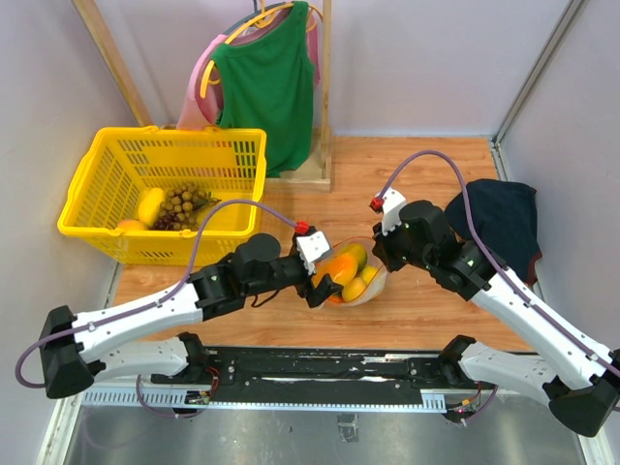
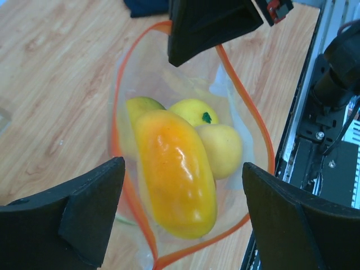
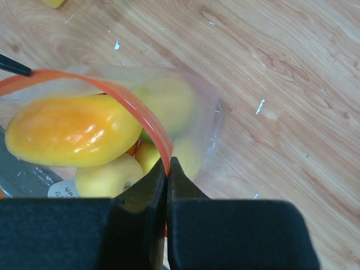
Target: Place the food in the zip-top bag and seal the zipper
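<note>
The clear zip bag [image 1: 372, 291] with its orange rim [image 2: 253, 109] stands gaping on the table, several fruits inside. A long orange-yellow mango [image 2: 175, 174] lies uppermost in its mouth, above a pale yellow round fruit [image 2: 220, 150] and a yellow one with a green mark [image 2: 194, 112]. My left gripper [image 1: 327, 288] is open just outside the mouth, its fingers [image 2: 93, 208] spread to either side of the mango without touching it. On the bag's rim, my right gripper is shut with the thin orange edge at its fingertips.
A yellow basket [image 1: 254, 184] at the back left holds grapes [image 1: 181, 205] and other yellow and orange fruit. Behind it stands a clothes rack with a green top [image 1: 271, 87]. Dark cloth [image 1: 499, 225] lies at the right; the table between is clear.
</note>
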